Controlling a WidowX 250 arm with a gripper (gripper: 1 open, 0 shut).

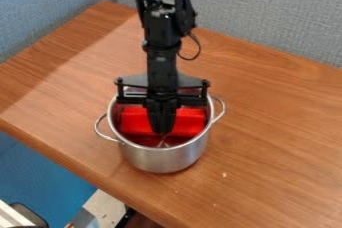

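Observation:
A steel two-handled pot (pixel 164 157) stands on the wooden table (pixel 267 142) near its left front edge. Inside it lies a red object (pixel 134 120). My black gripper (pixel 163 127) points down into the pot, in front of or against the red object. Its fingertips are dark and partly hidden, so whether anything is between them is unclear.
The table is clear to the right of and behind the pot. Grey-blue walls stand at the back. Beyond the front left edge are a blue surface and some white items (pixel 100 210) at the bottom.

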